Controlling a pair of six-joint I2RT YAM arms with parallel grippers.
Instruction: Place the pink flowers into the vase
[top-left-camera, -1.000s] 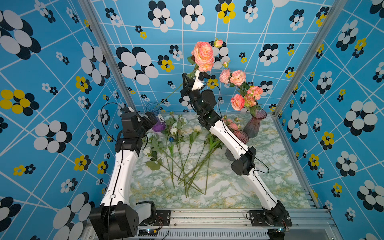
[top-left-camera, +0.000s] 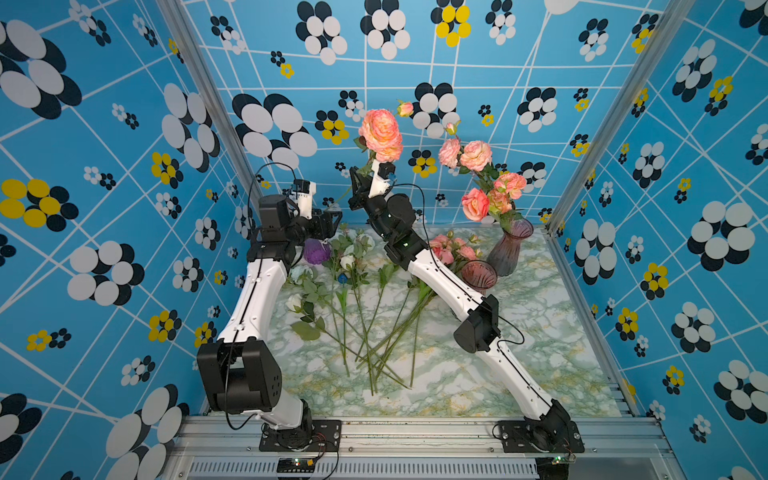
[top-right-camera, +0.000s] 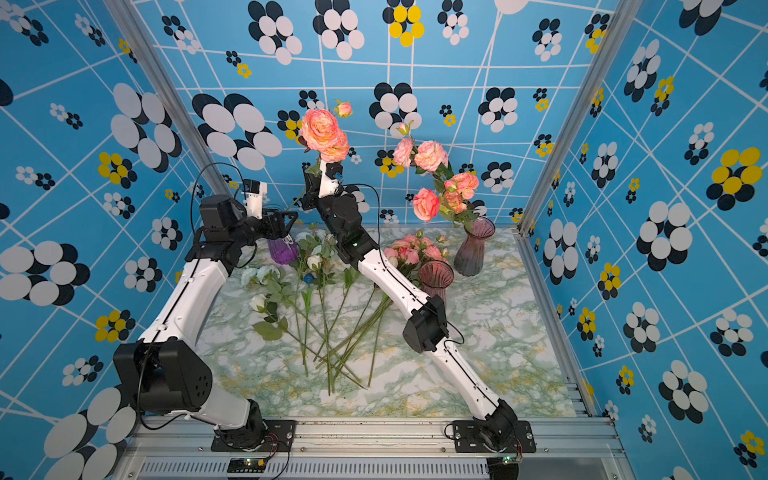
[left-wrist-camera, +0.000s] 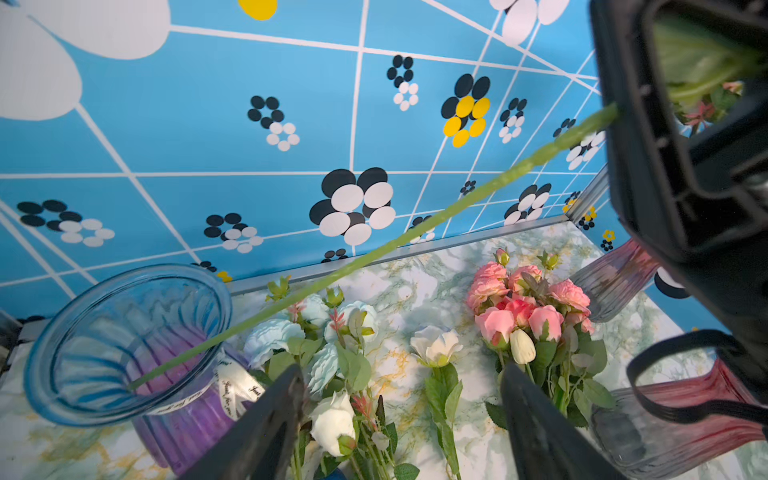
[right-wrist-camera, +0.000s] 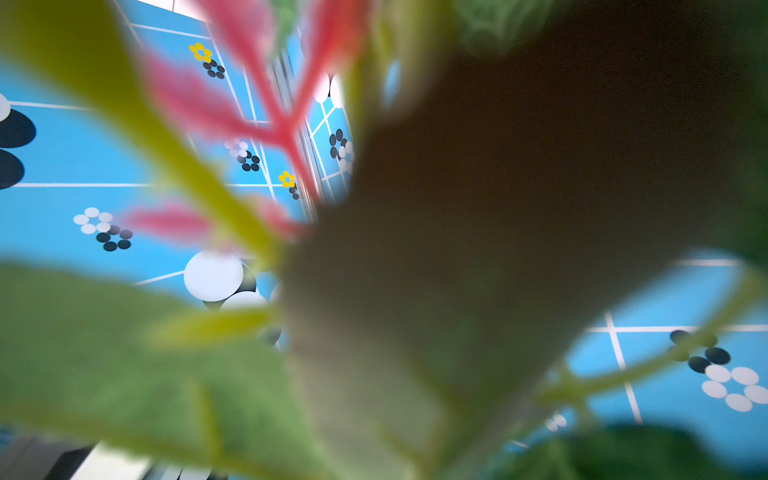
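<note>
A pink flower rises from my right gripper, which is shut on its stem. In the left wrist view the long green stem slants down left, its lower end within the mouth of the blue-and-purple vase. How deep it sits is hard to tell. Blurred leaves and a dark shape fill much of the right wrist view, hiding the grip. My left gripper stands partly open to the vase's right, nothing between its fingers; from above it covers the vase's upper part.
Pink flowers stand in a dark pinkish vase at the back right, near a second glass vase. Several loose stems and blooms lie across the middle of the marble table. The table's front right is clear.
My left arm has reached forward and right, its gripper now over the vase. The right gripper has moved left and lower, carrying the pink flower and its stem toward the vase.
</note>
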